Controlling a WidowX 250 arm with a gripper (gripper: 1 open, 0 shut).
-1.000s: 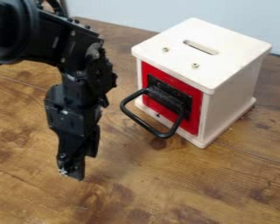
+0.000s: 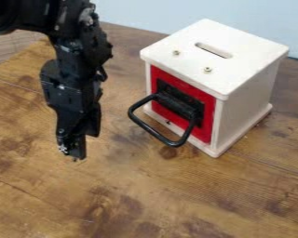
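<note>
A black robot arm reaches down from the top left, its gripper [image 2: 72, 139] low over the wooden table at the left; its fingers are seen side-on, so their opening is unclear. To the right stands a white box [image 2: 248, 93] with a slot and two screws on top and a red front panel [image 2: 203, 122]. A black bar handle [image 2: 174, 141] sticks out from that front, apart from the gripper.
The wooden table [image 2: 139, 204] is bare across the front and right. A pale blue-grey surface shows behind at the top.
The arm and gripper have moved up and to the left in the view, slightly farther from the front edge. The box and its handle look the same.
</note>
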